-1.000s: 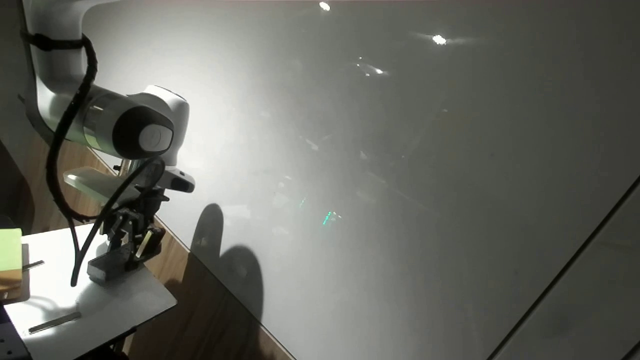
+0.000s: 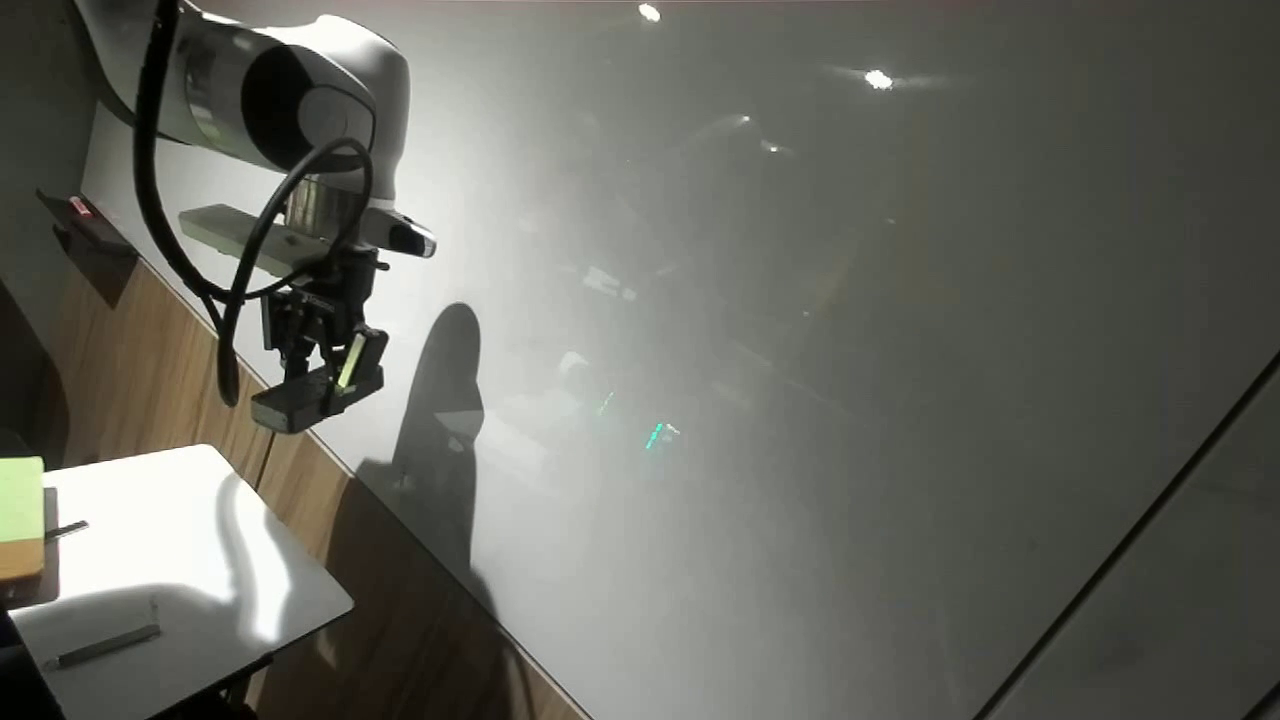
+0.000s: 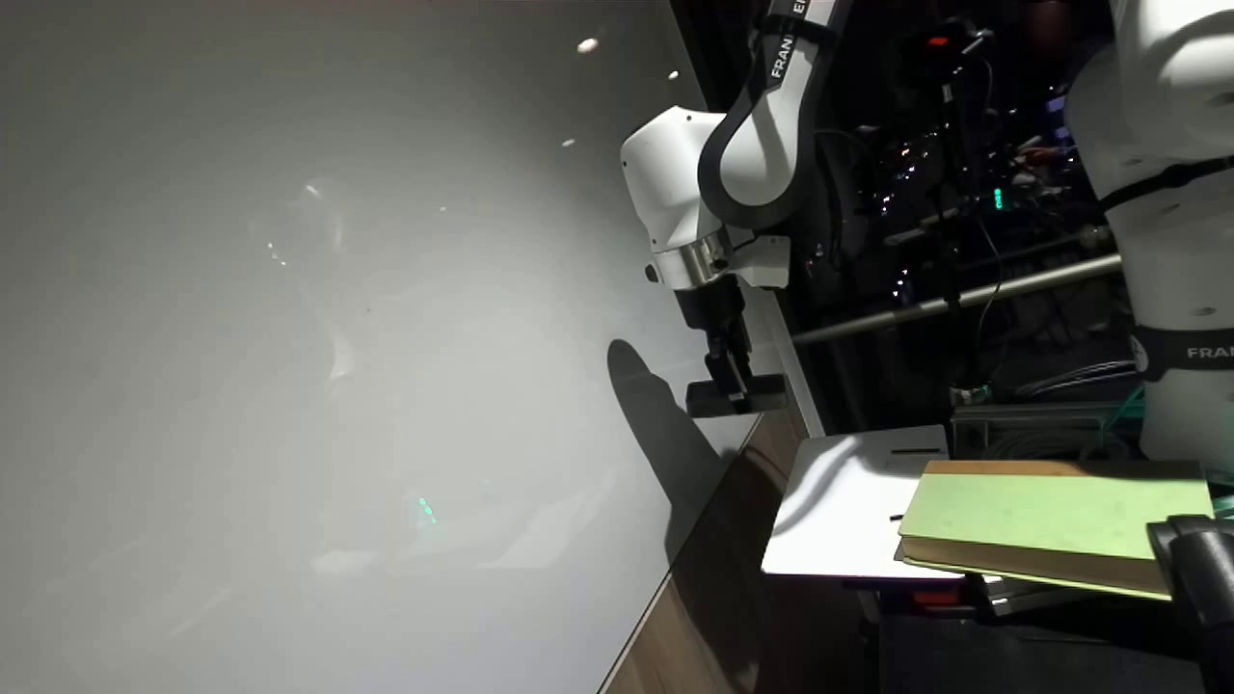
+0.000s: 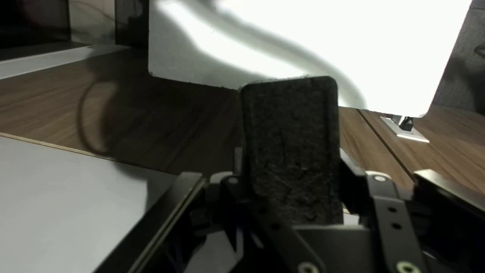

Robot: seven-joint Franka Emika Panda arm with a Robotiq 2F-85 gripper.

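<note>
A dark, felt-faced block like a board eraser (image 4: 293, 145) is clamped in my gripper, its fuzzy face turned to the wrist camera. Exterior view 1 has the gripper (image 2: 321, 374) at the left, shut on the eraser (image 2: 286, 406), both hanging in the air above the level of the small white table. From the other side, in exterior view 2, the eraser (image 3: 706, 399) lies crosswise under the gripper (image 3: 737, 376). Beside them rises a large whiteboard (image 2: 744, 360), with the arm's shadow on it; contact between eraser and board does not show.
Below stands a small white table (image 2: 132, 504), with a thin grey stick (image 2: 106, 646) lying on it. A green-topped block (image 3: 1053, 509) rests at its side. Wood panelling (image 4: 150, 109) runs below the whiteboard. The robot arm's base (image 3: 1192, 254) stands at the right in exterior view 2.
The arm has risen from just over the white table and shifted slightly right in exterior view 1, carrying the eraser with it. Its shadow on the whiteboard has moved too.
</note>
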